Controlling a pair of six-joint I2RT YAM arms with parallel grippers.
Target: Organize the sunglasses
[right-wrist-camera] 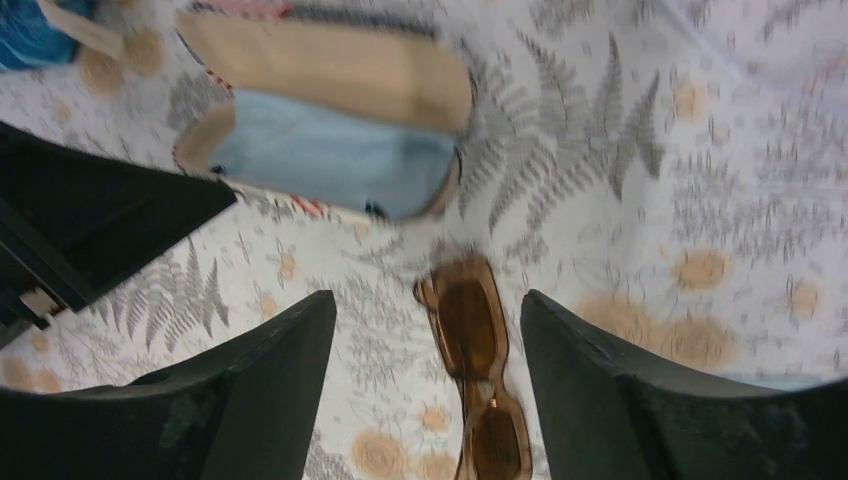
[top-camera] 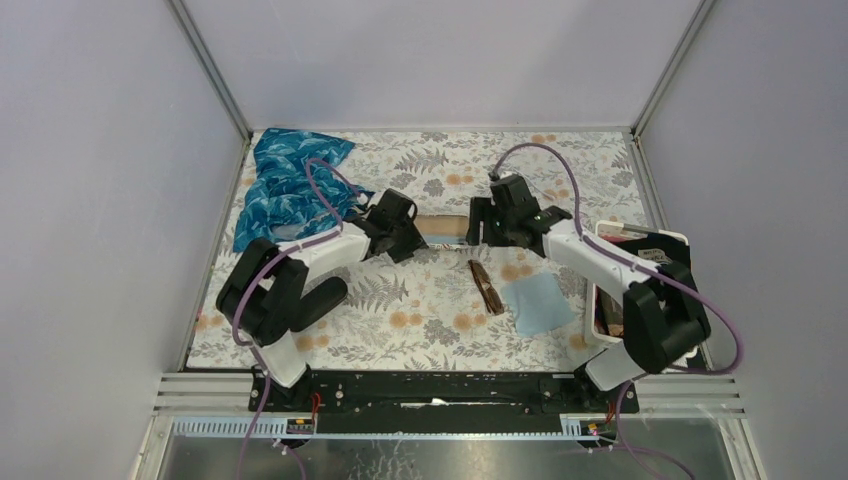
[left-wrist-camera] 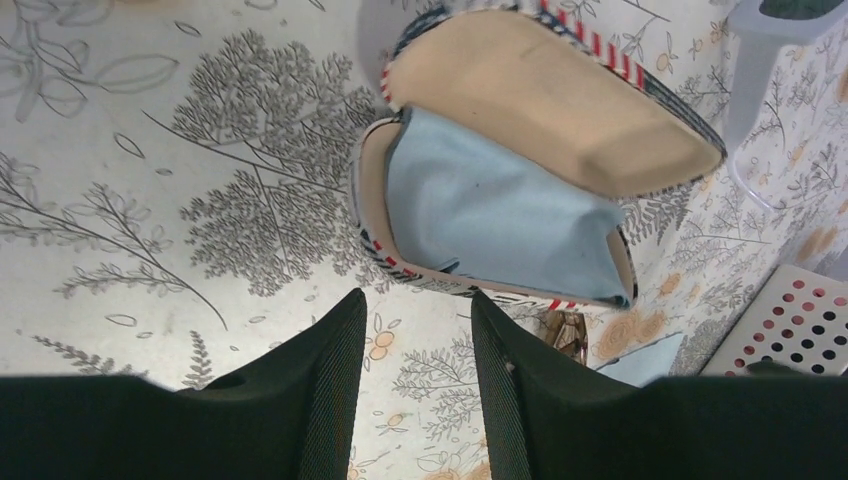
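An open glasses case (top-camera: 440, 230), tan inside and trimmed with red-white stripes, lies mid-table. Blue-grey cloth or lining (left-wrist-camera: 490, 215) fills its lower half, and its raised lid (left-wrist-camera: 540, 95) stands toward the back. Brown sunglasses (right-wrist-camera: 470, 330) rest folded on the table, in front of the case and to its right. My left gripper is part open at the case's left front, nothing between its fingers. At the case's right end, my right gripper is open and empty too, above the table. A light blue cloth (top-camera: 540, 303) lies right of the sunglasses.
A crumpled blue plastic bag (top-camera: 295, 185) covers the back left. A black elongated object (top-camera: 320, 302) lies beside the left arm. On the right stands a white basket (left-wrist-camera: 795, 320) with items inside. The front middle of the table is clear.
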